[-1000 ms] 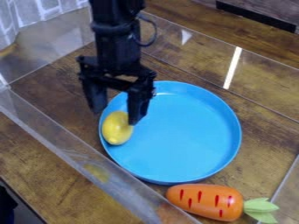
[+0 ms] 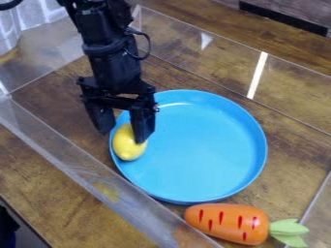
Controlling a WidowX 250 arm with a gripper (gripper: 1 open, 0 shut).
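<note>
The black gripper (image 2: 123, 121) is open, its fingers straddling a yellow oval object (image 2: 128, 147), which looks like a toy lemon or potato, lying on the left side of a blue plate (image 2: 207, 145). The fingertips are low, at about the object's upper part; whether they touch it is not clear. An orange toy carrot (image 2: 227, 223) with pale green leaves lies outside the plate at the front right.
The wooden surface (image 2: 278, 87) is clear behind and right of the plate. Transparent plastic walls run along the left and front left, close to the plate's edge.
The gripper has moved down and to the left, over the yellow object. The object, plate and carrot look unmoved.
</note>
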